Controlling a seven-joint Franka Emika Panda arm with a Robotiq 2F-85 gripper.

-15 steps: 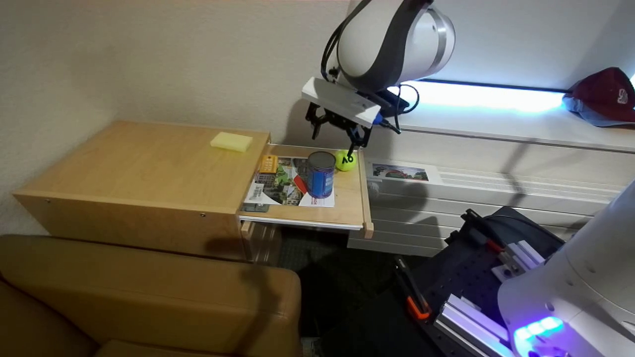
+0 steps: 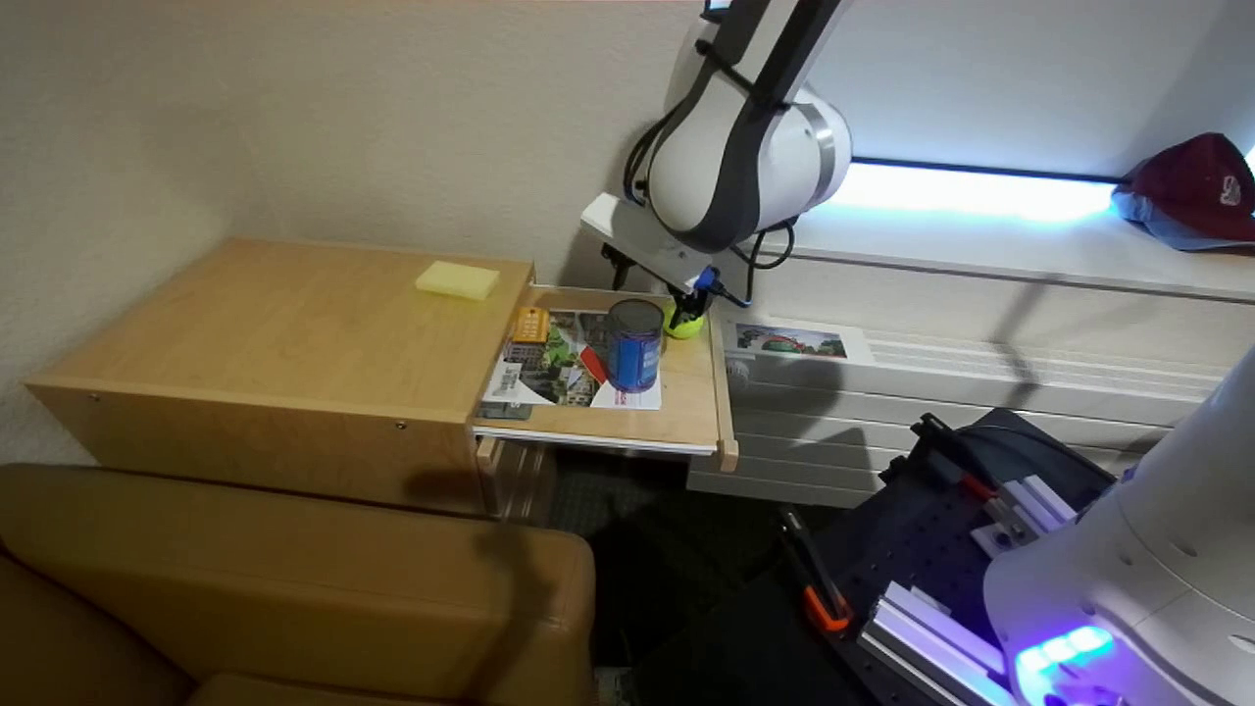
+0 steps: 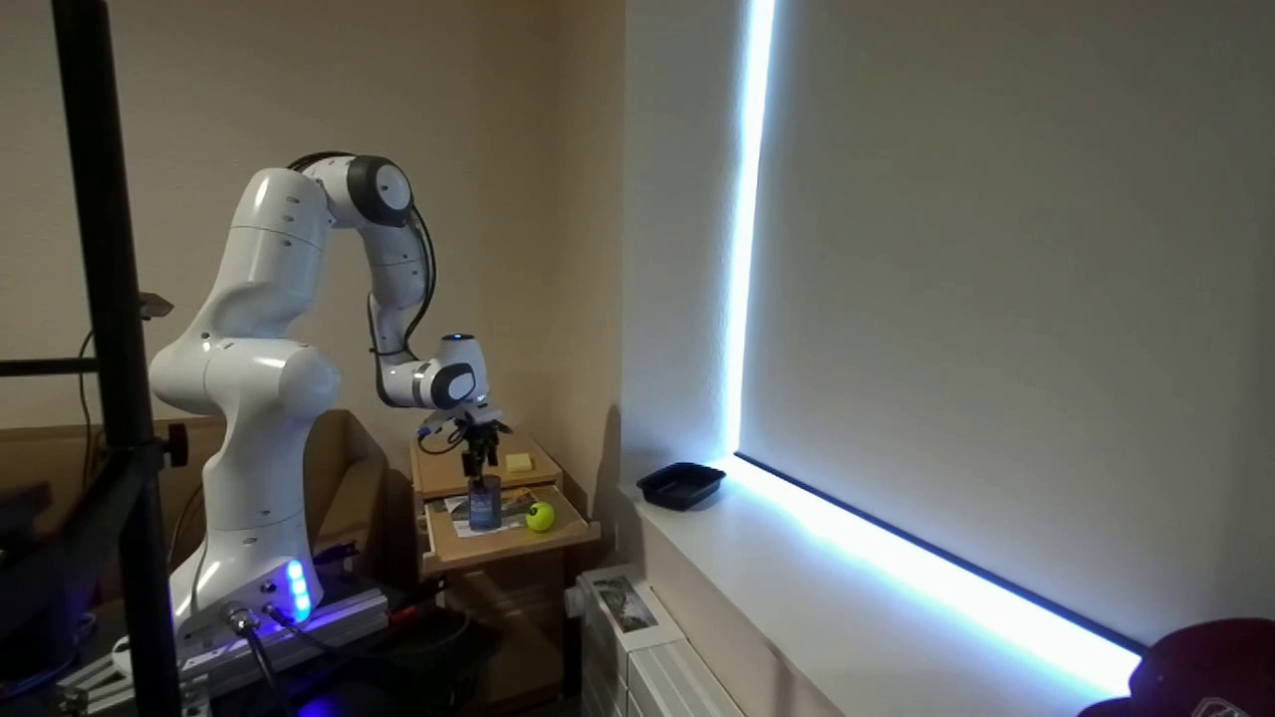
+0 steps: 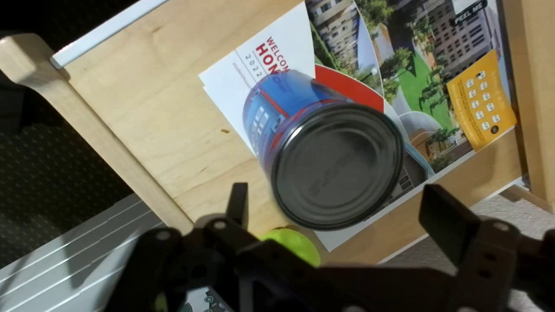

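Note:
A blue-labelled can (image 2: 634, 357) with a dark grey lid stands upright on a printed leaflet (image 2: 553, 377) in the pulled-out drawer (image 2: 688, 412). Above it hangs my gripper, its fingers spread wide and nothing gripped between them. From the wrist view, the can's lid (image 4: 338, 166) appears ahead of the gap between the fingertips. A yellow-green tennis ball (image 3: 540, 516) rests in the drawer beside the can; my fingers (image 2: 688, 308) partly cover it in exterior view 1.
A yellow sponge (image 2: 458, 280) lies on the cabinet top (image 2: 306, 341), otherwise bare. The drawer's raised front (image 2: 724, 412) borders it on the right. Along the wall runs a white radiator (image 2: 800, 412). On the windowsill sit a black tray (image 3: 681, 484) and a dark red cap (image 2: 1194, 194).
My gripper has come down and slightly left in exterior view 1, closer to the can and ball. Neither the can nor the drawer has visibly moved.

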